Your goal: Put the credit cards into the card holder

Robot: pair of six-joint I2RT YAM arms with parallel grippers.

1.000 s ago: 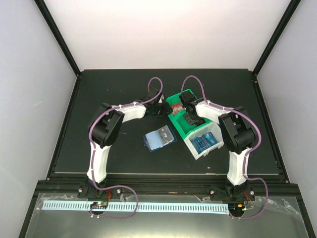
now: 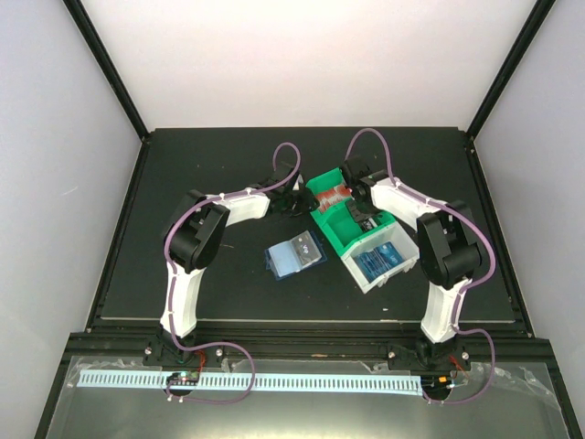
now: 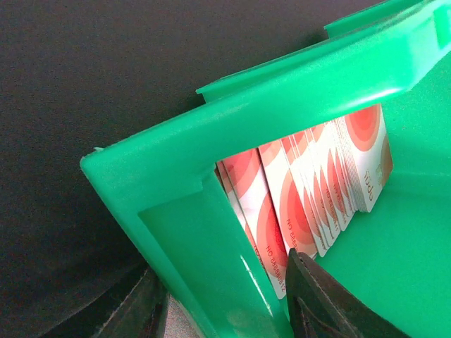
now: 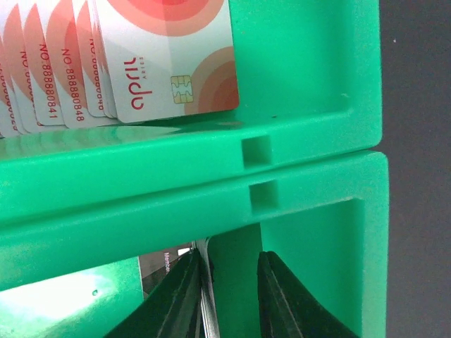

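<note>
My left gripper is shut on the wall of the green tray (image 3: pixel 204 246) holding red-and-white cards (image 3: pixel 271 208). In the middle green compartment (image 4: pixel 310 246), my right gripper points down with its fingers apart. The thin edge of a card (image 4: pixel 206 289) stands upright in that gap, close against the left finger (image 4: pixel 182 296). Dark cards (image 4: pixel 156 267) show behind that finger, partly hidden by the tray rim. The card holder (image 2: pixel 297 253), blue with clear pockets, lies spread on the table, away from both grippers.
A white tray (image 2: pixel 352 263) with blue cards (image 2: pixel 377 262) adjoins the green ones at the front right. Raised tray rims (image 4: pixel 176 197) separate the compartments. Black table surface (image 2: pixel 228 283) around the card holder is free.
The left arm, trays and card holder have stayed put.
</note>
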